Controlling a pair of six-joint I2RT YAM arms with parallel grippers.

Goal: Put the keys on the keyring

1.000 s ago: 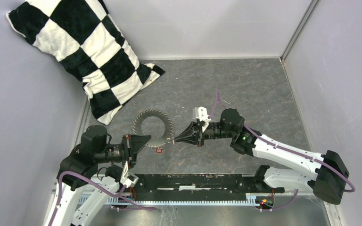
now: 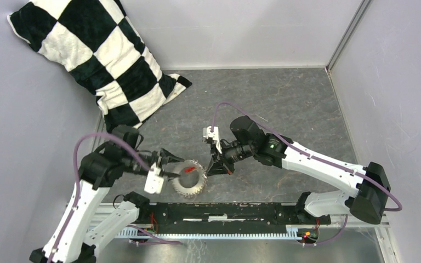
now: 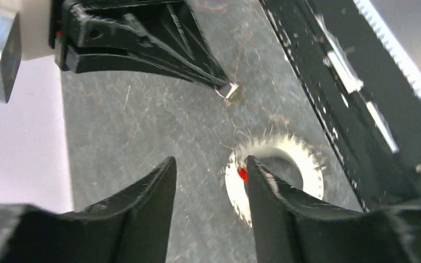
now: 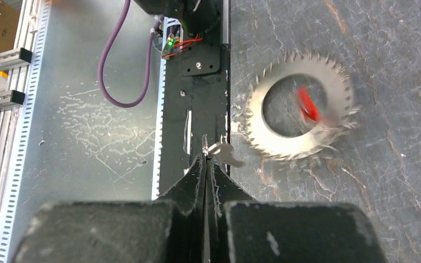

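Observation:
A pale, flat-looking ring with a ridged edge (image 2: 182, 190), apparently the keyring, shows blurred between the two arms, with a red piece (image 4: 307, 105) inside its outline. Whether it rests on the floor or is still falling I cannot tell. My left gripper (image 2: 179, 167) is open beside it, nothing between its fingers; in the left wrist view one finger (image 3: 271, 203) overlaps the ring (image 3: 309, 175). My right gripper is shut on a small metal piece (image 4: 225, 153), possibly a key, at its tips. In the right wrist view the ring (image 4: 340, 98) lies apart from those tips.
Grey stone-patterned floor (image 2: 268, 90) is clear behind and right of the arms. A checkered cloth (image 2: 96, 55) covers the back left. A black strip (image 2: 230, 219) with white marks runs along the front edge, between the arm bases.
The ring stood upright between the grippers a second ago, and now appears flat. My left gripper has moved down and right toward it; the right arm has shifted down.

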